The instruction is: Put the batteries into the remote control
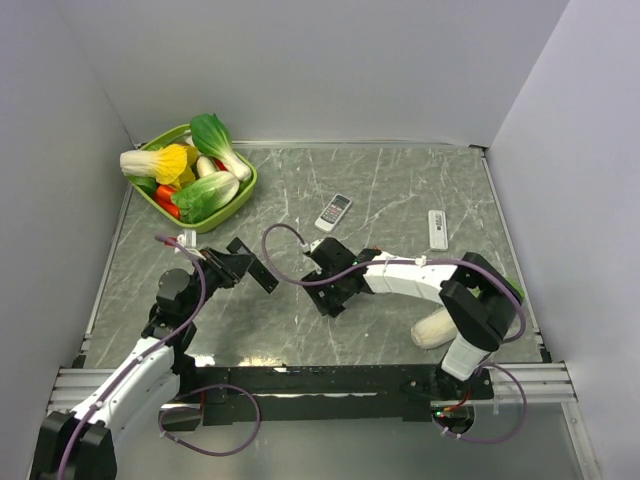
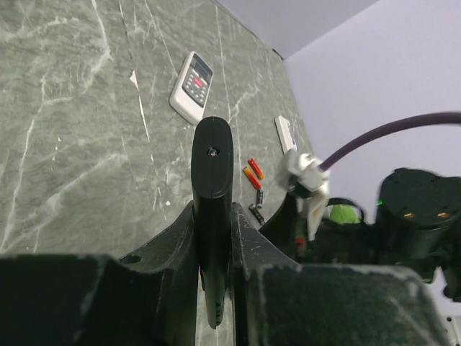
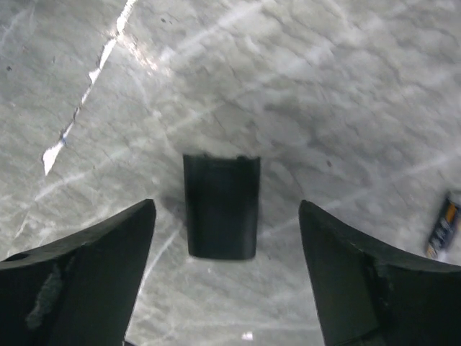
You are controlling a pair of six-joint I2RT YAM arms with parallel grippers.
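Note:
A black remote control (image 1: pixel 258 268), seen edge-on in the left wrist view (image 2: pixel 212 162), is clamped in my left gripper. Flat on the table in the right wrist view lies a small black battery cover (image 3: pixel 222 209). My right gripper stands open around it, a gap showing on either side. In the left wrist view, red-and-orange batteries (image 2: pixel 252 178) and dark batteries (image 2: pixel 256 214) lie loose near the right arm. One dark battery (image 3: pixel 443 226) also shows at the right edge of the right wrist view. The remote's battery compartment is not clearly visible.
A green basket (image 1: pixel 243 200) of vegetables fills the back left. A white remote with a screen (image 1: pixel 333 212) lies back centre, another white remote (image 1: pixel 438 230) back right. A pale vegetable (image 1: pixel 438 328) lies beside the right arm. Bare table separates the two grippers.

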